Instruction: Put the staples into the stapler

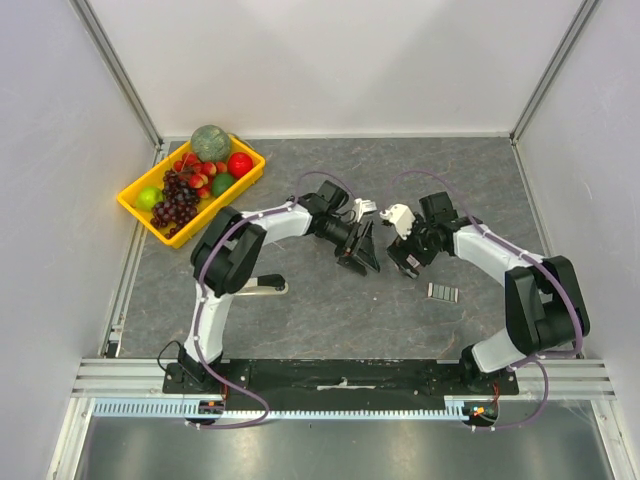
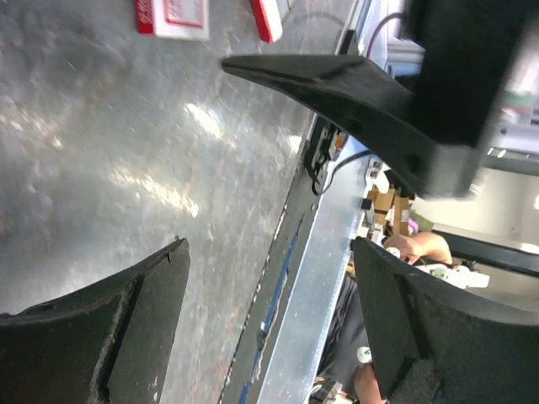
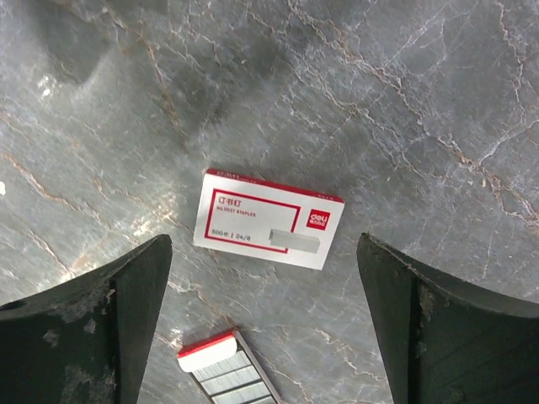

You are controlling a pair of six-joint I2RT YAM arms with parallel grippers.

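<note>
A white staple box with red edges lies flat on the table, with a small grey strip on its top face. My right gripper is above it, open, its fingers spread to either side of the box in the right wrist view. My left gripper hangs to the left of the box; its fingers are apart with nothing between them. The stapler, black and white, lies at the left, partly hidden by the left arm.
A tray of staple rows with a red and white end lies in front of the box, to the right. At the back left stands a yellow basket of fruit. The front middle of the table is clear. Both grippers are close together.
</note>
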